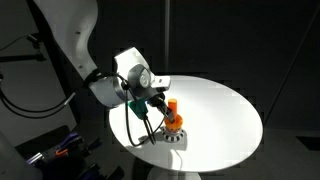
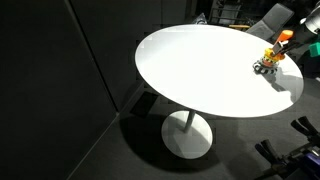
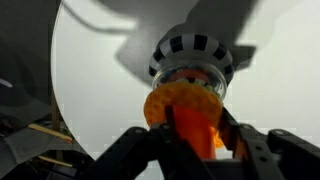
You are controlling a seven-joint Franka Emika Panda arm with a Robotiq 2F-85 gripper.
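An orange upright piece (image 1: 172,105) stands above a rounder orange part (image 1: 175,124) near the front of the white table. Beneath them is a black-and-white checkered base (image 1: 174,138). In the wrist view, the orange-red piece (image 3: 194,128) is blurred and close to the camera, and my gripper is shut on it. The round orange rim (image 3: 180,96) lies just beyond, with the checkered ring (image 3: 192,45) behind it. In exterior view 2, the orange piece (image 2: 286,36) shows at the upper right; the fingers there are too small to make out.
The oval white table (image 1: 225,115) is mostly bare, with wide free room right of and behind the orange thing. Its front edge runs close to the checkered base. A black cable loops from the arm (image 1: 135,80) down over the table's left side.
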